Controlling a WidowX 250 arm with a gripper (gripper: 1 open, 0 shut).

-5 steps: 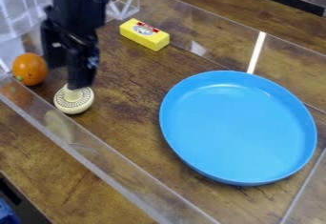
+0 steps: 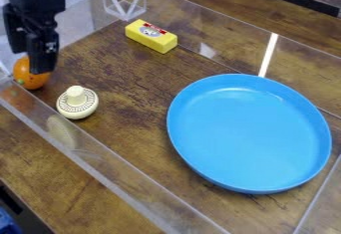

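My dark gripper is at the upper left, open, its fingers pointing down just above an orange round object. A white, knobbed round object sits to the right of the orange one, lower in the view.
A large blue plate fills the right of the wooden surface. A yellow box lies at the top centre. Clear transparent walls edge the area. The middle is bare.
My gripper has moved left from above the white knobbed object to over the orange object. The objects appear unmoved.
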